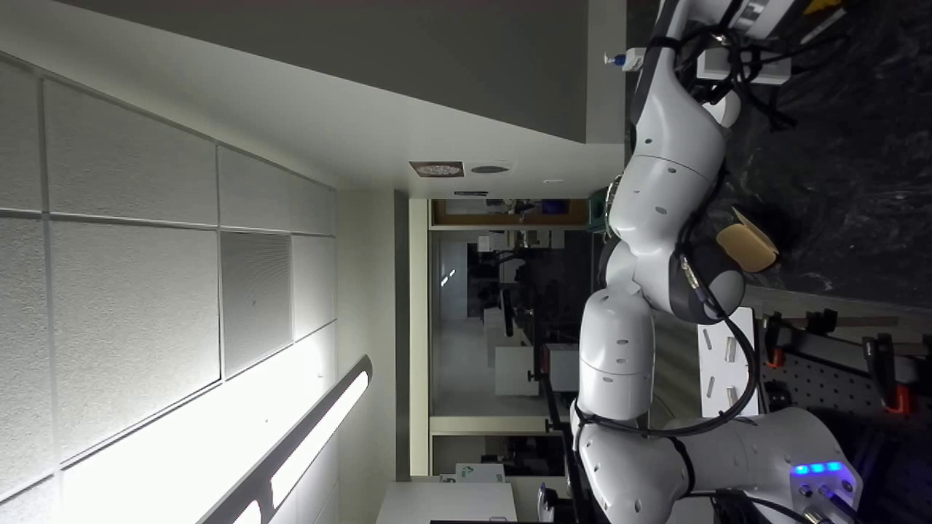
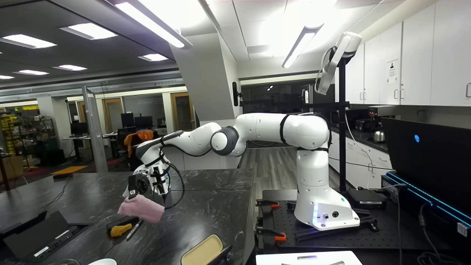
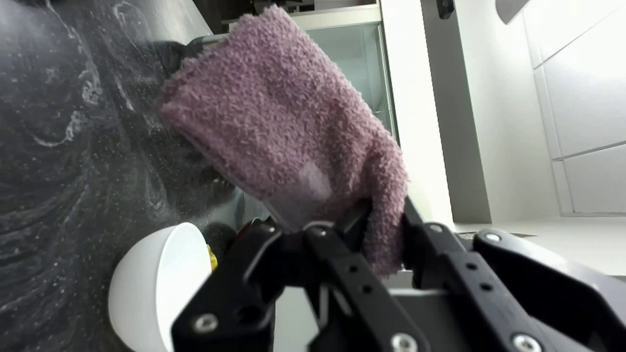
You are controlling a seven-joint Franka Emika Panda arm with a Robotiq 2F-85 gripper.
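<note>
A fluffy pink cloth (image 3: 293, 111) is pinched in my gripper, which is shut on one end of it. Most of the cloth stretches out past the fingers in the wrist view, and a fold of it shows between them. In exterior view 2 the pink cloth (image 2: 142, 208) hangs above the dark table, below the gripper (image 2: 133, 194). Neither the cloth nor the fingertips can be seen in exterior view 1.
A white bowl (image 3: 136, 287) stands on the dark table. A yellow item (image 2: 120, 230) and a pen-like object (image 2: 134, 230) lie near the cloth. Closer to the robot base is an open tan case (image 2: 203, 251). A black folded device (image 2: 42, 236) occupies the table's left side.
</note>
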